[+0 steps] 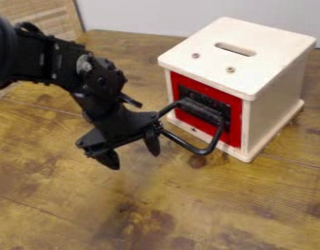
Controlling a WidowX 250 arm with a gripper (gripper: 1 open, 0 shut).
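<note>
My black gripper (130,148) is low over the wooden table (160,215), left of a white wooden box (273,98) with a red front (229,146). Its two fingers stand apart and point down, with nothing seen between them. A black bar-shaped handle (189,144) sticks out from a dark fitting (202,107) on the red front and reaches close to the gripper's right side; whether they touch I cannot tell.
The box has a slot and two small knobs on its top. A pale wooden panel lies at the left edge, behind the arm. The front and right of the table are clear.
</note>
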